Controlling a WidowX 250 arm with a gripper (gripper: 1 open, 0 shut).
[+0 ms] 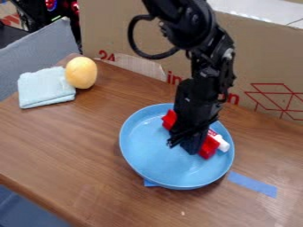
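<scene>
A blue plate (154,160) lies on the wooden table, with a red object (207,149) and a white tube with red marks (219,140) on it. My black gripper (182,142) is low over the plate, in front of the red object and covering much of it. Its fingers look shut; whether anything is between the fingertips is hidden.
A yellow oval object (81,73) and a folded light-blue cloth (45,89) sit at the left back of the table (71,151). A cardboard box (267,71) stands behind the plate. The front left of the table is clear.
</scene>
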